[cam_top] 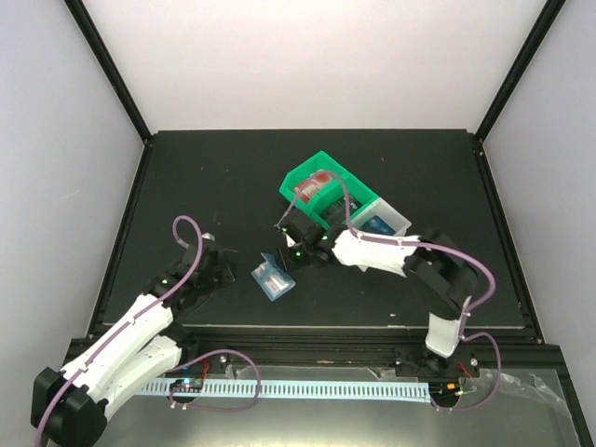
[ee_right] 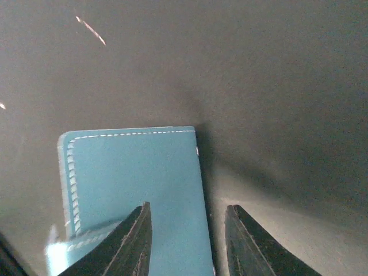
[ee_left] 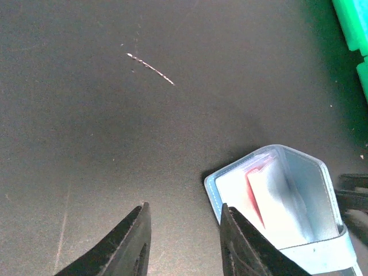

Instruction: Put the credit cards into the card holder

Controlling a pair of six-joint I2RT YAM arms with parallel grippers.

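The blue card holder (cam_top: 273,277) lies partly unfolded on the black table. In the left wrist view, its clear inner pocket (ee_left: 264,198) shows a white and red card (ee_left: 276,201). My left gripper is open, left of the holder, with nothing between its fingers. My right gripper is open too, close by the holder's other side; its view shows the blue outer cover (ee_right: 141,178) and a raised flap. A red and white card (cam_top: 313,184) sits in the green bin (cam_top: 321,160). A blue card (cam_top: 377,225) is in the white bin (cam_top: 398,220).
Behind the right arm stand the green and white bins, with a dark item (cam_top: 339,210) in the green one's nearer compartment. The back left of the table is bare. A thin pale scratch (ee_left: 150,69) marks the surface.
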